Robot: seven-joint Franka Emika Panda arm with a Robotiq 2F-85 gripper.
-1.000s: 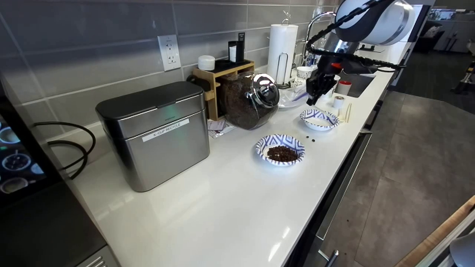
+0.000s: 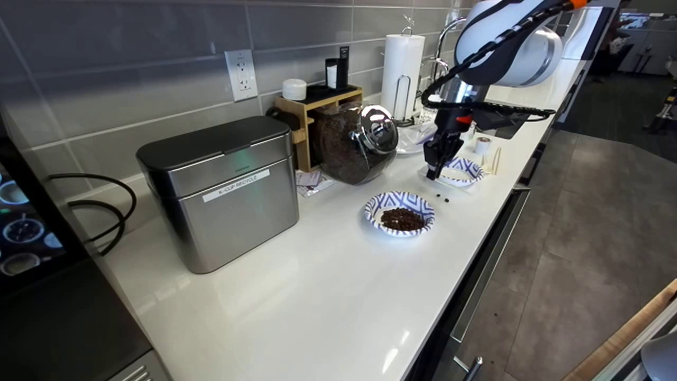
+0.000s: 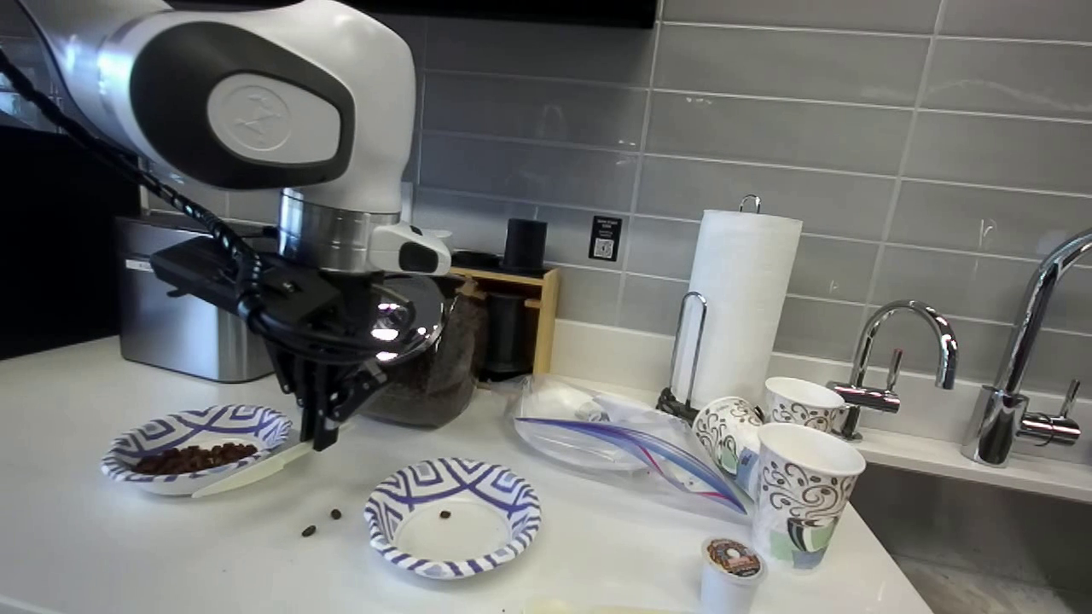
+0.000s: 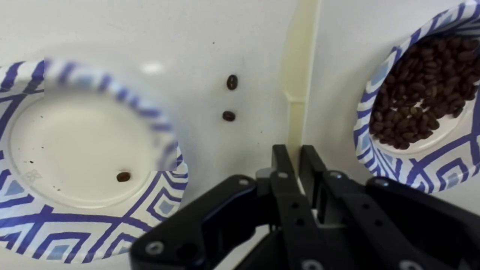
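Note:
In the wrist view my gripper is shut on the handle of a pale knife (image 4: 299,58), whose blade points away from the fingers. The second exterior view shows the knife (image 3: 256,471) slanting down beside the patterned bowl of coffee beans; whether it touches the counter I cannot tell. That bean bowl (image 4: 366,105) lies to the right of the knife in the wrist view, with dark beans (image 4: 407,94) heaped inside. To the left sits another patterned bowl (image 4: 33,220) with a single bean (image 4: 123,176) in it. Two loose beans (image 4: 232,81) rest on the counter between the bowls.
A tilted glass jar (image 2: 346,149) and a steel bin (image 2: 235,209) stand along the wall. Paper cups (image 3: 804,491), a plastic bag (image 3: 604,430) and a coffee pod (image 3: 728,578) lie beyond the emptier bowl. The front counter (image 2: 304,305) is clear.
My gripper has come down and toward the bean bowl, from above the far side of the emptier bowl. The bowls and loose beans stay where they were.

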